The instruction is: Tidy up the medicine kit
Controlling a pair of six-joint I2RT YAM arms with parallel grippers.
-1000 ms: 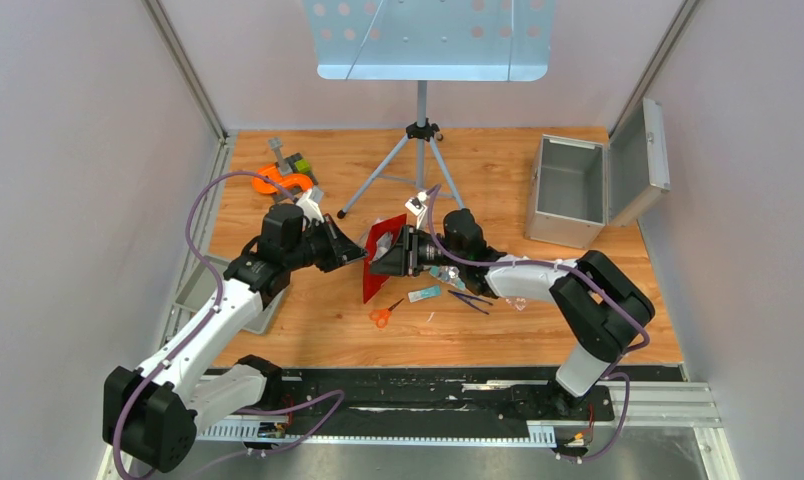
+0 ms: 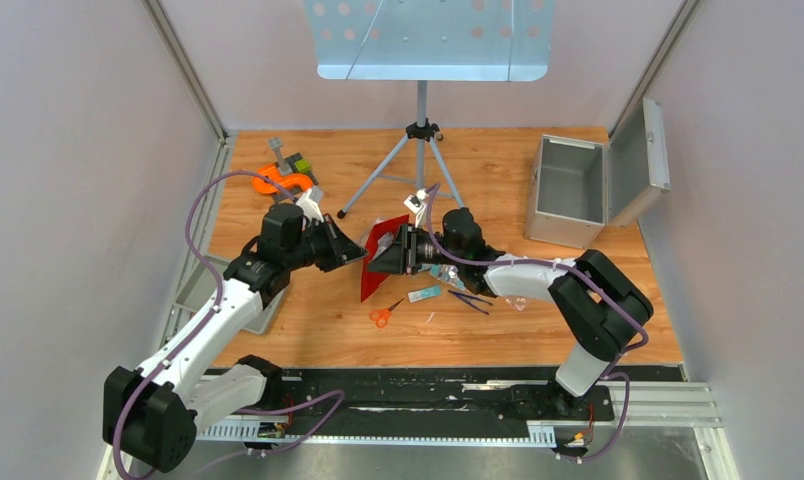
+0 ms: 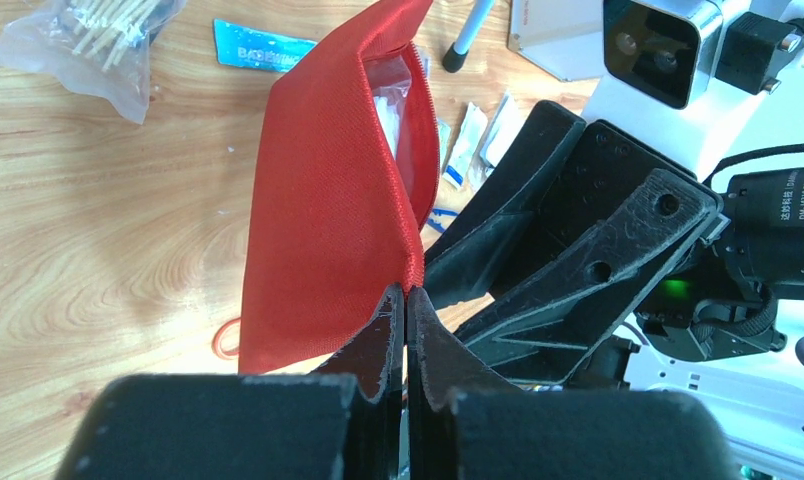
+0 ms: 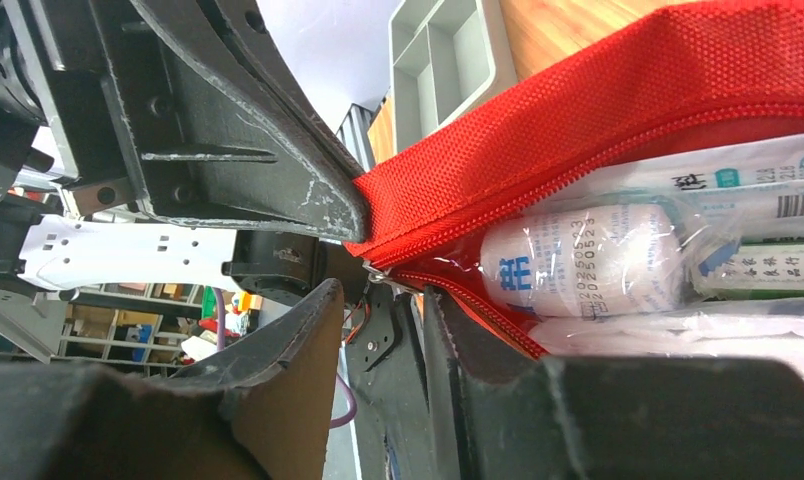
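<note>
A red zippered pouch [image 3: 328, 210] hangs upright between my two arms, its mouth unzipped. My left gripper is shut on the fabric at one corner of it, near the zipper's end. Inside the pouch, the right wrist view shows a wrapped bandage roll [image 4: 583, 260], a white packet and a green-white tube [image 4: 778, 265]. My right gripper stands open close to that corner. The metal zipper pull [image 4: 376, 272] appears just past the gap between its fingers, and I cannot tell whether they touch it.
Orange scissors [image 2: 381, 317], a small box [image 2: 425, 293] and blue tweezers [image 2: 471, 301] lie below the pouch. A bag of swabs [image 3: 103, 40] and a blue packet [image 3: 261, 46] are nearby. An open metal box [image 2: 570, 190] stands at right, a grey tray [image 2: 268, 318] at left.
The pouch's lower part has shifted very slightly left. Both arms look almost still, with the right gripper a touch further left.
</note>
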